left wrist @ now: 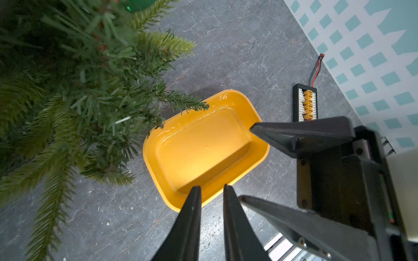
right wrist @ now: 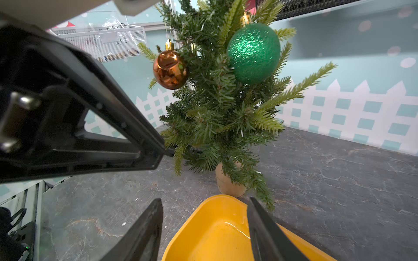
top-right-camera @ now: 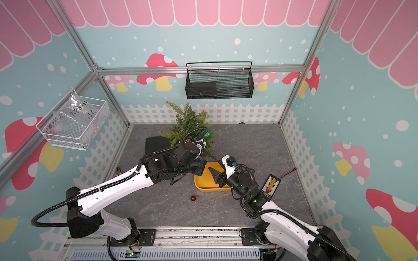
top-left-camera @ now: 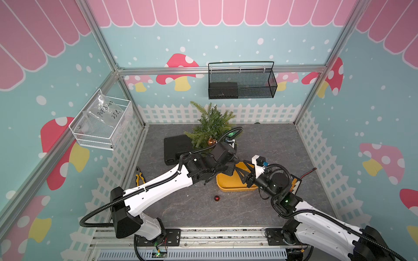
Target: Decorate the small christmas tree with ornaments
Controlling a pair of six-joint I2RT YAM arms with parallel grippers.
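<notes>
The small tree (right wrist: 217,113) stands behind the yellow tray (left wrist: 200,148), carrying a green glitter ball (right wrist: 253,54) and a copper ball (right wrist: 170,69). A dark red ball (top-left-camera: 216,198) lies on the table in front of the tray. My left gripper hangs above the tray beside the tree, its fingers nearly closed; anything held between them is too unclear to tell. My right gripper is open over the tray, facing the tree, nothing between its fingers, close to the left one.
A black flat case (top-left-camera: 174,148) lies left of the tree. A connector board (left wrist: 304,104) with red wire lies right of the tray, and pliers (top-left-camera: 139,177) at the left edge. The back-right table is clear. Wire baskets hang on the walls.
</notes>
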